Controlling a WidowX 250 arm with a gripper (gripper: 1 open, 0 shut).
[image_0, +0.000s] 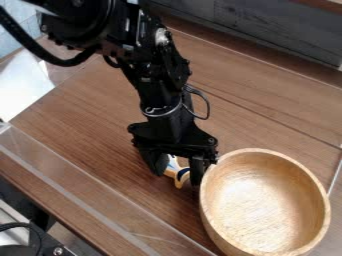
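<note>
The black gripper (179, 168) points down at a small orange, white and blue object (173, 170) on the wooden table, partly hidden behind its fingers. The fingers straddle or sit just over the object; whether they touch it is unclear. A round light-wood bowl (263, 203) stands right beside the gripper at the lower right, its left rim close to the object.
The wooden table (254, 110) is clear behind and to the right. A clear strip (74, 185) runs along the front left edge, with dark cables and parts below it. A white sheet (19, 85) lies at the left.
</note>
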